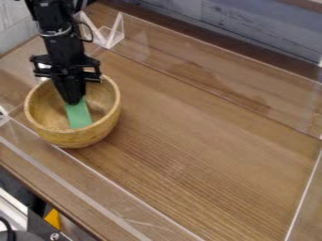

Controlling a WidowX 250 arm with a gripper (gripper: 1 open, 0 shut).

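Note:
A tan round bowl [90,130] sits at the left of the wooden table. Inside it lies a green object [78,114]. My black gripper [68,92] hangs from the top left over the bowl, its lower end at the upper part of the green object and partly covering it. Whether the fingers are open or shut on it cannot be told.
The table [208,141] is clear across the middle and right. A clear plastic piece stands at the upper left behind the arm. A pale wall runs along the back at the top right.

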